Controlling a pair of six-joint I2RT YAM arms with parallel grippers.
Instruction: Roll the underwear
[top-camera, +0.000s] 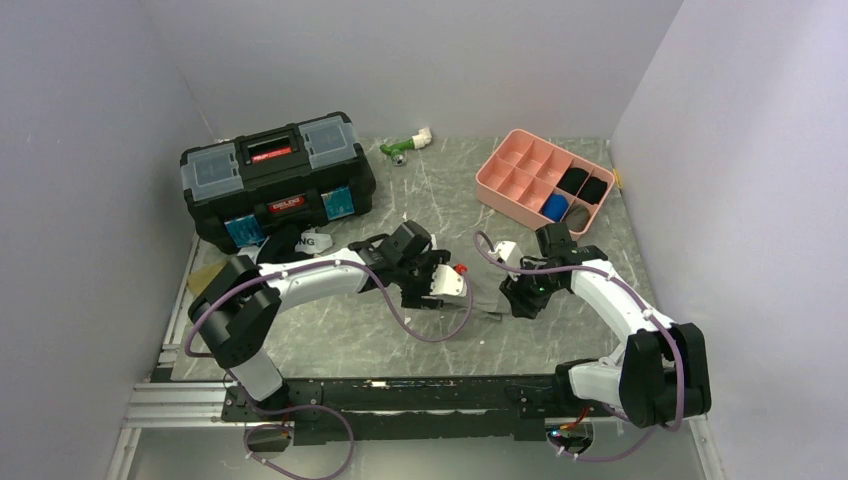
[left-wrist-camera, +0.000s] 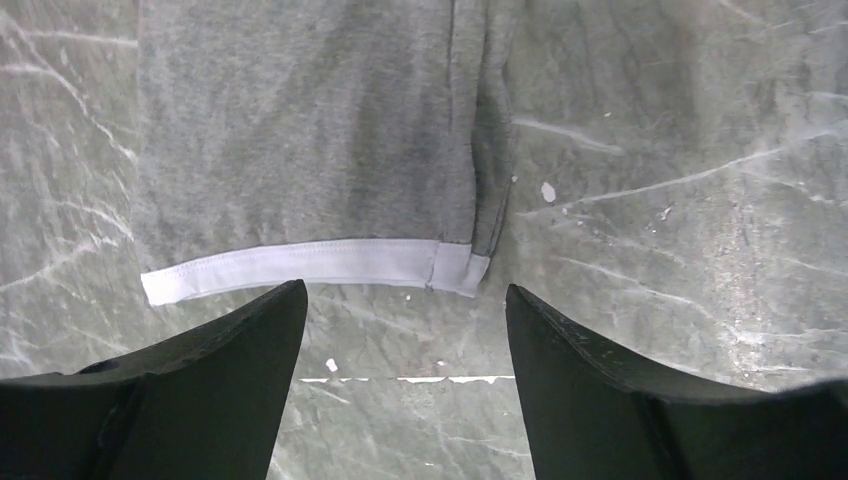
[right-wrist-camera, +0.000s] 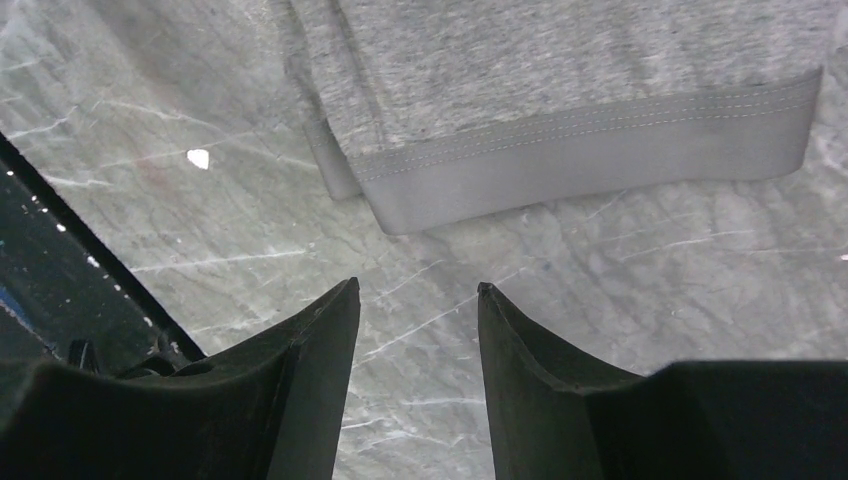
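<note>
Grey underwear (top-camera: 487, 299) lies folded on the table between the two grippers, partly covered by them in the top view. In the left wrist view its grey cloth (left-wrist-camera: 300, 130) ends in a pale band with a small fold at one corner. My left gripper stands open by that band, its fingers apart with no cloth gripped. In the right wrist view, the other end of the underwear (right-wrist-camera: 590, 140) shows a smooth stitched band. My right gripper is open just outside it, only table showing between its fingers.
A pink divided box (top-camera: 510, 205) with dark and blue rolled items in some compartments stands at the back right. At the back left is a black toolbox (top-camera: 262, 190). A green and white object (top-camera: 407, 143) lies behind. The table's front is clear.
</note>
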